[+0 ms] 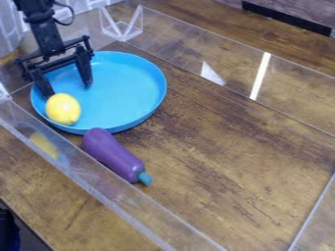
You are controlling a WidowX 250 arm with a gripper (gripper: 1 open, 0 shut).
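A round blue plate [127,88] lies at the left of the wooden table, with a yellow egg-shaped object [63,108] on its front left part. A purple eggplant [113,153] with a teal tip lies just in front of the plate. My black gripper [61,76] is over the plate's back left edge, just behind the yellow object; its fingers are open.
Clear plastic walls run along the left front, back and right of the workspace. The middle and right of the wooden table [236,147] are bare.
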